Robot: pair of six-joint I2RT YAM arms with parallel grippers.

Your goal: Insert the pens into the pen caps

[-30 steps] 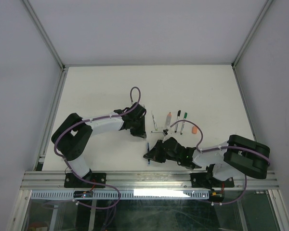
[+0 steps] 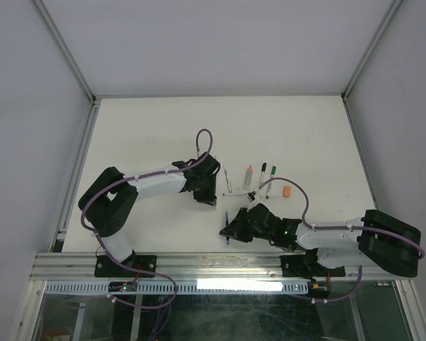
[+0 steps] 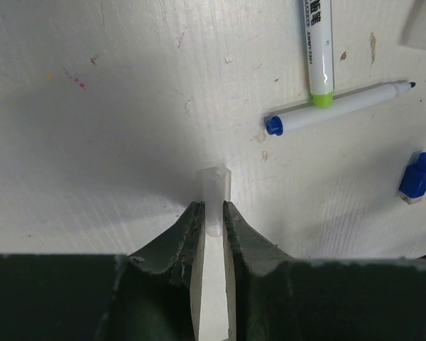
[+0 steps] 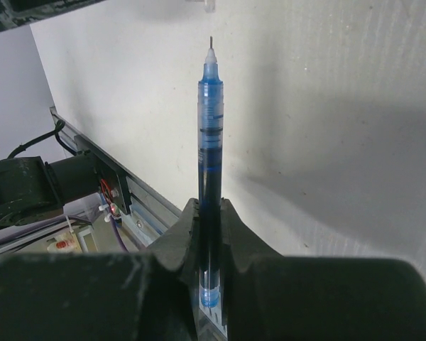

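A short clear cap point(image 3: 216, 186) is pinched upright-looking between the fingertips of my left gripper, its far end sticking out ahead of them. My right gripper is shut on a translucent blue pen point(image 4: 211, 121), whose thin bare tip points away from the fingers. In the right wrist view the clear cap's end point(image 4: 209, 6) shows at the top edge, with a gap between it and the pen tip. From above, the pen point(image 2: 227, 217) lies just below and slightly right of the left gripper's cap point(image 2: 214, 206).
A white marker with a green end point(image 3: 322, 71) and a capless white marker point(image 3: 341, 108) lie close together. Near them are a loose blue cap point(image 3: 417, 175) and a clear bottle point(image 2: 248, 176). Black and green-ended markers and an orange block point(image 2: 287, 192) lie further right.
My right gripper has moved right with the pen, widening its sideways offset from the cap. My left gripper has shifted slightly right, still holding the cap.
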